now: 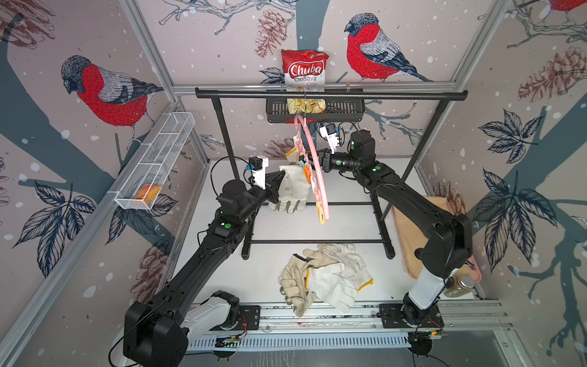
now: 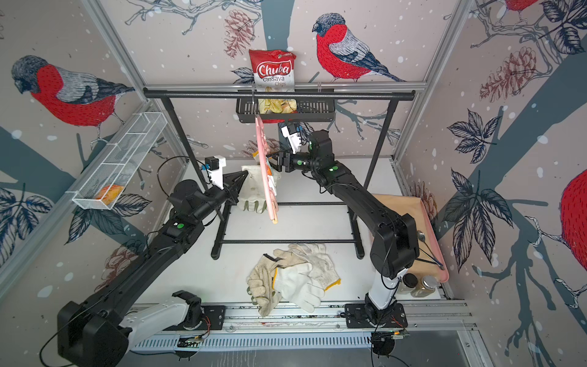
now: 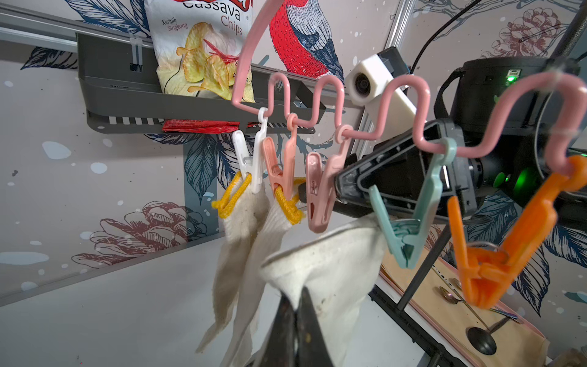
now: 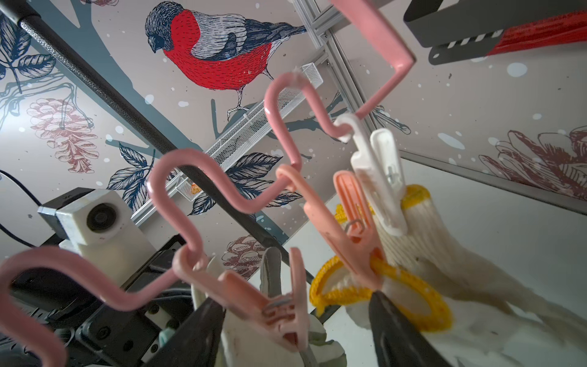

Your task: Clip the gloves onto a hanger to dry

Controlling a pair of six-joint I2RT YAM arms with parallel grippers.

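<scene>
A white glove (image 1: 291,190) hangs from my left gripper, whose fingers are shut on its cuff in the left wrist view. The pink hanger (image 1: 319,160) hangs from the rack, swung nearly end-on to the top views, with coloured clips along its wavy bar. Two yellow-cuffed gloves hang near its far end, in a white clip (image 4: 379,177) and a peach clip (image 4: 342,226). My right gripper stands open, fingers apart on either side of a pink clip (image 4: 275,305). The held glove shows behind that clip; whether the clip touches it, I cannot tell.
More gloves (image 1: 327,275) lie heaped at the table's front. The black rack (image 1: 330,95) spans the workspace. A basket (image 1: 315,109) with a chips bag is behind it. Jars and utensils are at the right; an orange clip (image 3: 501,250) dangles nearby.
</scene>
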